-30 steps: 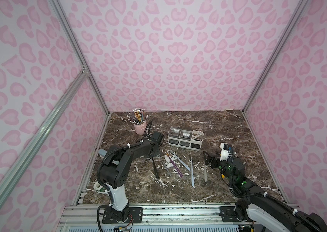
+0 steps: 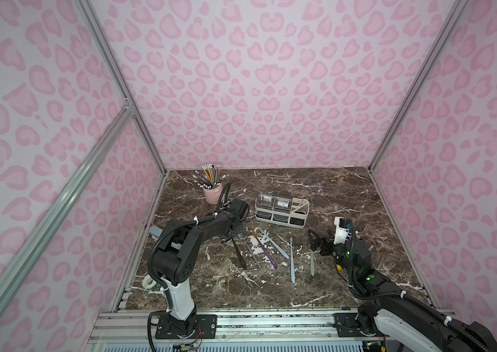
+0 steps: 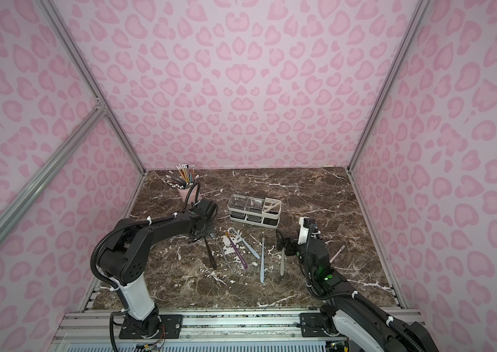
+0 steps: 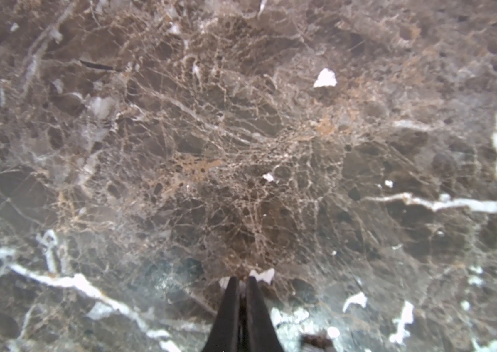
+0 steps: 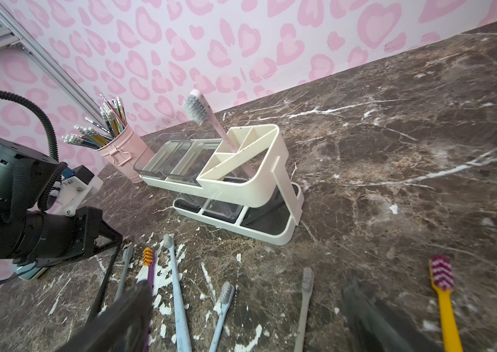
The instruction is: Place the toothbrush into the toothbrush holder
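Note:
The black toothbrush (image 2: pixel 239 255) lies on the marble table with its upper end at my left gripper. In the left wrist view, that gripper's fingertips are together with nothing between them; the brush head does not show there. From the right wrist view, the black handle (image 5: pixel 101 293) runs forward from beneath the left fingers, outside them. The white holder (image 5: pixel 247 195) stands behind the brushes, with a pink toothbrush (image 5: pixel 217 126) leaning in one slot. My right gripper is spread wide and empty, its blurred fingers near the lower edge.
Right of the black brush lie a grey toothbrush (image 5: pixel 124 272), a purple one (image 2: pixel 266 252), blue ones (image 2: pixel 292 264) and a grey-green one (image 2: pixel 312 264). A yellow toothbrush (image 5: pixel 448 316) is at far right. A pink pencil cup (image 2: pixel 213 193) stands behind the left arm.
My left gripper has just closed at the upper end of the black toothbrush without catching it between its fingers. The black toothbrush's near end has swung slightly right. Right arm and holder look nearly unchanged.

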